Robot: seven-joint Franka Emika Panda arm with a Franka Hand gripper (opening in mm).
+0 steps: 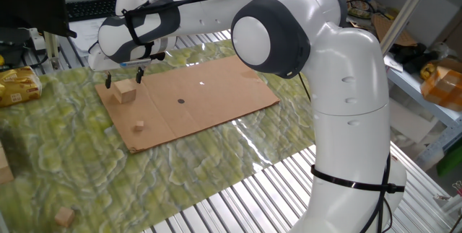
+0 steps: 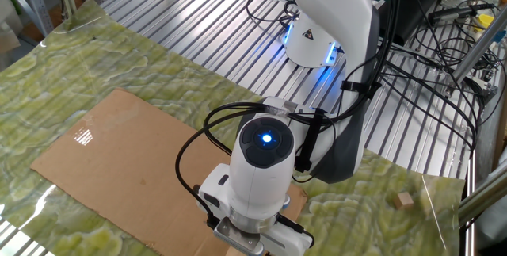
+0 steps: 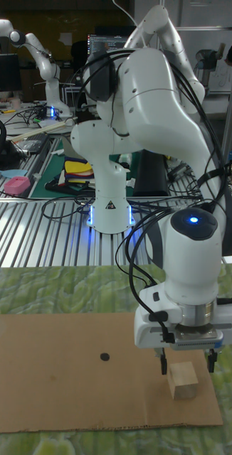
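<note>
A larger wooden block rests on the cardboard sheet near one end of it. Above it my gripper is open, its two dark fingers spread wide with nothing held. In exterior view 3 the gripper hangs over the same block, one finger toward each side; whether either touches it cannot be told. A small wooden cube lies on the cardboard in exterior view 1. In exterior view 2 the wrist hides the fingers and the larger block.
Another small cube lies on the green marbled cover, off the cardboard. A yellow packet sits at the left edge. A black spot marks the cardboard, whose middle is otherwise bare.
</note>
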